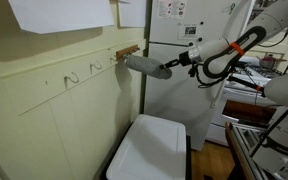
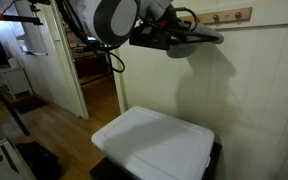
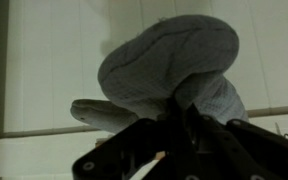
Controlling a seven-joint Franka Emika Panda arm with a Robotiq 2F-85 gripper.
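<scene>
A grey oven mitt [image 1: 147, 67] is held out in front of the wall, above the white lid, in exterior view 1. My gripper [image 1: 173, 64] is shut on the mitt's right end there. In the wrist view the padded mitt [image 3: 174, 62] fills the middle, its thumb [image 3: 96, 112] reaching left, with the gripper pinching its near fold. The mitt [image 2: 196, 38] is close to the wooden hook rail [image 2: 227, 17] in exterior view 2; whether it touches a hook cannot be told.
Below stands a bin with a white lid [image 1: 149, 150]. Wall hooks [image 1: 71, 77] run along the left of the cream wall. A white fridge [image 1: 169, 88] stands behind the arm, and papers [image 1: 59, 12] hang above the hooks.
</scene>
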